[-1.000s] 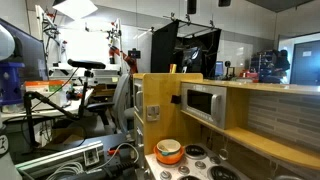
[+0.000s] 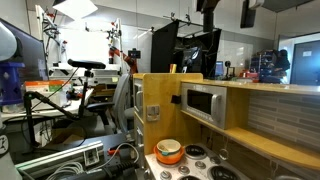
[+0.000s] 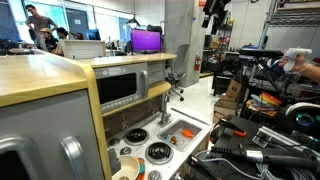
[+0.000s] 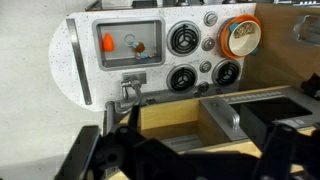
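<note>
My gripper is open high above a toy kitchen, its dark fingers wide apart with nothing between them. In exterior view 2 the gripper (image 3: 212, 22) hangs at the top, well clear of the counter. Below it, the sink (image 4: 124, 71) holds an orange item (image 4: 107, 42) and a smaller brownish item (image 4: 140, 47). An orange pot (image 2: 168, 158) stands at the counter's end beside the burners, with a pale bowl (image 4: 243, 38) inside it.
The microwave (image 2: 203, 102) stands under a wooden shelf (image 3: 150, 60) along the back. A faucet (image 4: 131, 92) rises behind the sink. Several black burners (image 4: 184, 38) lie between sink and pot. The counter left of the sink has a long, thin grey bar lying on it.
In exterior view 1 the dark gripper parts at the top have moved to the right and look larger. The pot and microwave have not moved.
</note>
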